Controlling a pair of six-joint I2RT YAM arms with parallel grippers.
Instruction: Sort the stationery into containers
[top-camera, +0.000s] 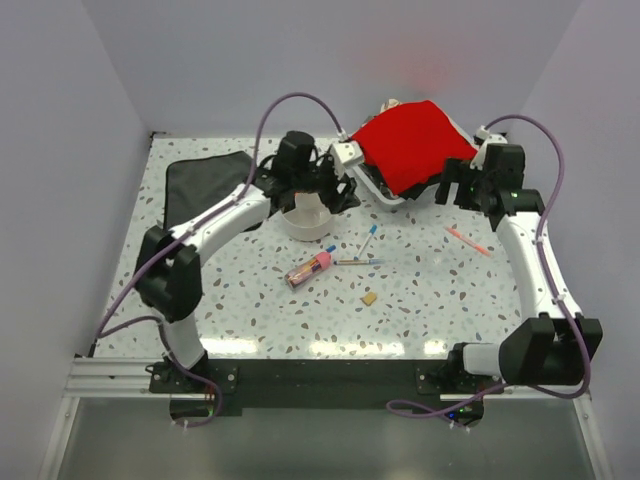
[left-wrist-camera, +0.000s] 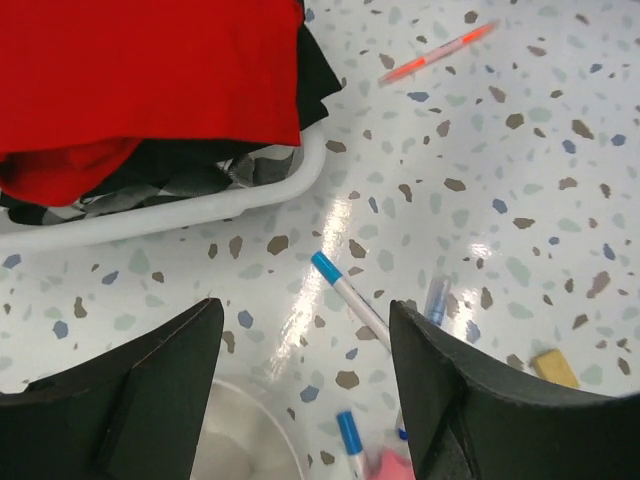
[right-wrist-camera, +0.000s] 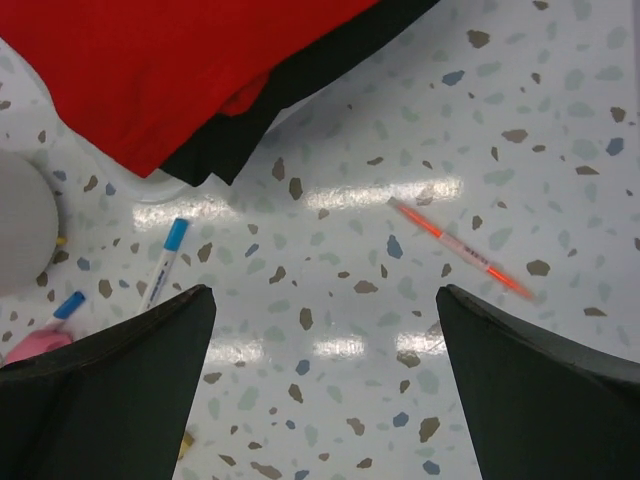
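Observation:
My left gripper (top-camera: 338, 192) hangs over the white divided container (top-camera: 305, 222), its fingers apart and empty. My right gripper (top-camera: 460, 185) stands open at the right, above an orange pen (right-wrist-camera: 450, 242). A blue-capped white pen (left-wrist-camera: 350, 298) lies right of the container, near a second pen (top-camera: 355, 262). A pink cylindrical pen case (top-camera: 308, 269) lies below the container, and a small yellow block (top-camera: 369, 298) is nearer the front.
A white bin draped with a red cloth (top-camera: 415, 140) fills the back right. A dark grey mat (top-camera: 195, 185) lies at the left. The front and right of the table are mostly clear.

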